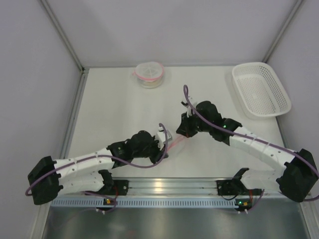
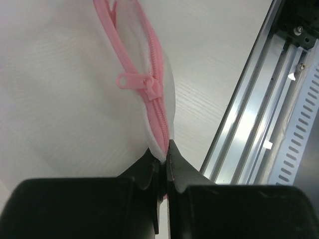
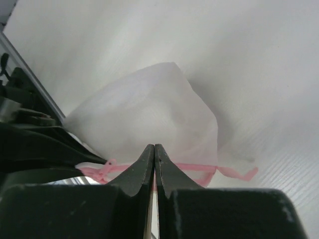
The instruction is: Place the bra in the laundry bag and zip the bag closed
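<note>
A white mesh laundry bag (image 1: 182, 149) with a pink zip lies at the front middle of the table, partly hidden by both arms. In the left wrist view, my left gripper is shut on the end of the bag's zip edge. The pink zip pull (image 2: 142, 83) sits a little way up from those fingers, with the two zip tapes parted beyond it. My right gripper is shut over the bag's pink edge (image 3: 192, 167); nothing clearly shows between its fingertips. A pink tab (image 3: 239, 173) sticks out at the bag's far end. The bra cannot be seen.
A round translucent container with a pink rim (image 1: 149, 72) stands at the back. At the back right is a white perforated basket (image 1: 261, 89). Free table (image 1: 109, 109) lies to the left and behind the arms.
</note>
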